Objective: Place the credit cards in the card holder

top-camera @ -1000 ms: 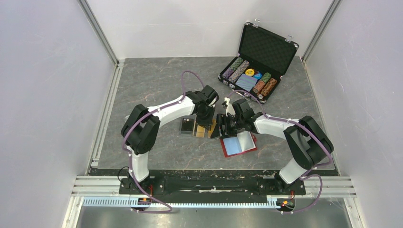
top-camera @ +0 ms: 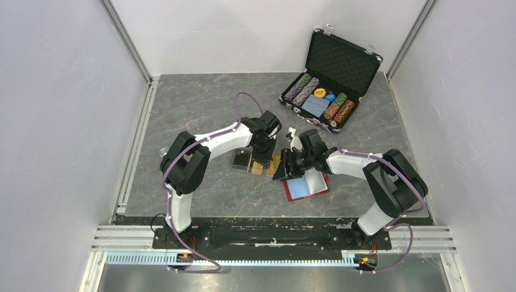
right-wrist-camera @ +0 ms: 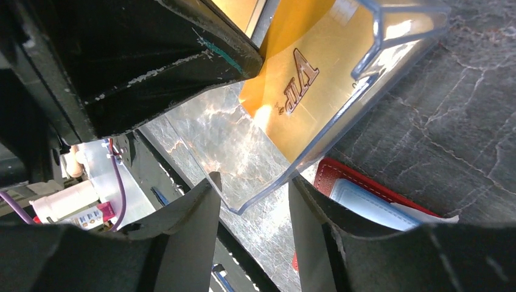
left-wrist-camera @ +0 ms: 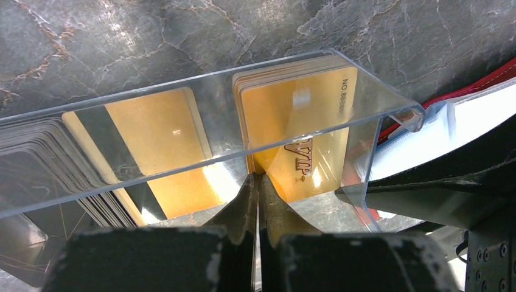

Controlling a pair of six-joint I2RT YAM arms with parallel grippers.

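Note:
A clear acrylic holder [left-wrist-camera: 73, 201] holds dark cards and gold cards in compartments. A stack of gold VIP cards [left-wrist-camera: 292, 103] lies in its end compartment, with my left gripper shut at that stack's lower left corner, nothing visible held. The VIP cards [right-wrist-camera: 304, 103] also show in the right wrist view. My right gripper is part open at the holder's end wall, its fingertips either side of a clear corner; whether it grips it I cannot tell. A red card holder [top-camera: 298, 188] with pale sleeves lies open beneath the right arm.
An open black case [top-camera: 316, 103] of poker chips stands at the back right. The table [top-camera: 182, 103] is clear at back left and along the front left.
My left arm has shifted very slightly right. My right gripper has moved slightly near the holder's end. The poker case has not moved.

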